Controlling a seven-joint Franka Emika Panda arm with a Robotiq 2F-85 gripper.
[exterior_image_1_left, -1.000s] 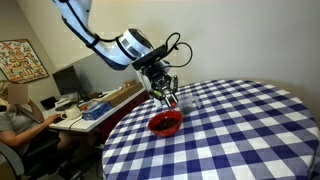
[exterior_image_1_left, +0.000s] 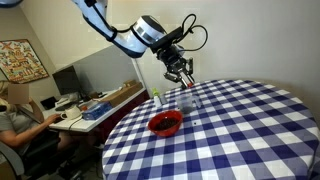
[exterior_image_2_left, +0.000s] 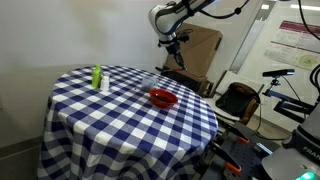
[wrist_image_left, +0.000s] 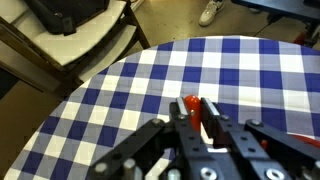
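My gripper (exterior_image_1_left: 187, 84) is up in the air over the checked table, beyond the red bowl (exterior_image_1_left: 165, 124) in exterior view 1. In the wrist view it is shut on a small red-topped object (wrist_image_left: 191, 103), whose lower part is hidden by the fingers; I cannot tell exactly what it is. Below the gripper in exterior view 1 stands a clear container (exterior_image_1_left: 188, 102), with something dark lying inside the red bowl. Exterior view 2 has the gripper (exterior_image_2_left: 180, 64) well above the tabletop.
A green bottle (exterior_image_2_left: 97, 76) and a white bottle (exterior_image_2_left: 104, 85) stand on the blue-and-white checked tablecloth (exterior_image_2_left: 110, 125). Much of the table is clear. A person (exterior_image_1_left: 20, 120) sits at a desk on the left in exterior view 1.
In exterior view 1 my gripper has risen from just above the red bowl and shifted right, over towards the clear container. The bowl has stayed in place.
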